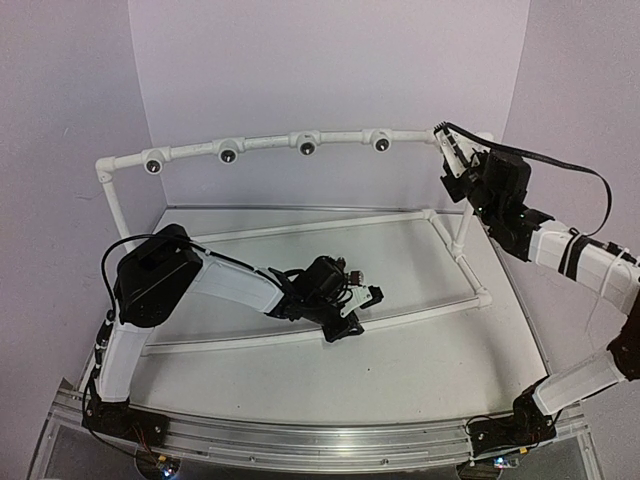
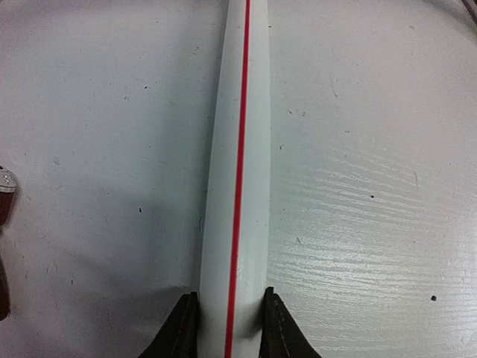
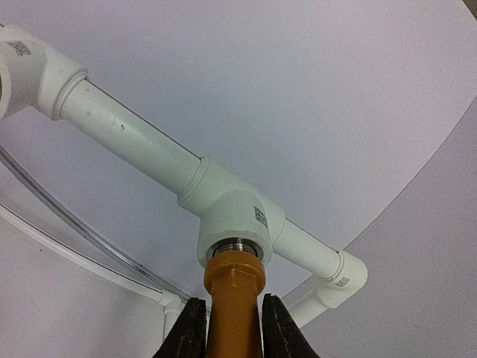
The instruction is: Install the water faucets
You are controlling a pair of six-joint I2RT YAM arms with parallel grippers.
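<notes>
In the right wrist view an orange faucet (image 3: 235, 309) stands upright with its collar under the opening of a white T-fitting (image 3: 237, 224). Silver threads (image 3: 236, 245) show between the collar and the opening; how deep they sit is unclear. My right gripper is shut on the faucet's body, one finger on each side. Up at the right end of the top rail (image 1: 270, 142), the right hand hides that fitting in the top view. My left gripper is shut on the frame's white lower pipe (image 2: 237, 149), which carries a red line.
Along the top rail, several other T-fittings (image 1: 228, 151) have dark open mouths facing forward. A brown piece (image 2: 6, 198) shows at the left edge of the left wrist view. Bare white table (image 1: 420, 370) lies in front of the frame.
</notes>
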